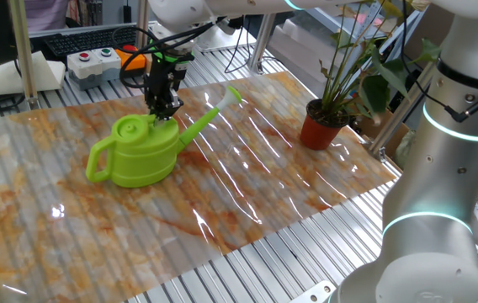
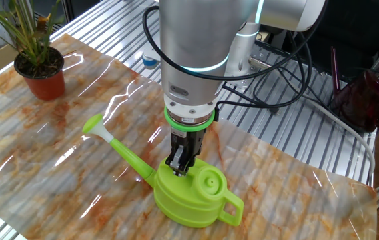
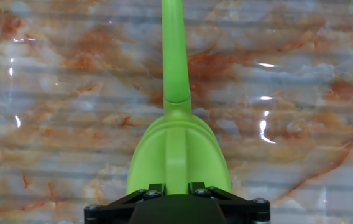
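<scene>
A bright green watering can point(image 1: 144, 160) stands upright on the marble-patterned sheet point(image 1: 37, 227). In exterior view 1 its spout points to the right, towards the potted plant, and its rear handle is on the left. My gripper point(image 2: 178, 170) comes down from above onto the can's top, between spout and round cap. In the wrist view, the fingers point(image 3: 156, 188) sit on either side of the narrow raised ridge point(image 3: 176, 155) on top, close against it, so the gripper looks shut on it. The lower fingertips are partly hidden.
A plant in a terracotta pot point(image 1: 319, 128) stands at the sheet's far right corner. A dark red watering can point(image 2: 366, 100) is off the sheet, on the slatted metal table. A button box point(image 1: 96, 69) and keyboard lie behind. Most of the sheet is clear.
</scene>
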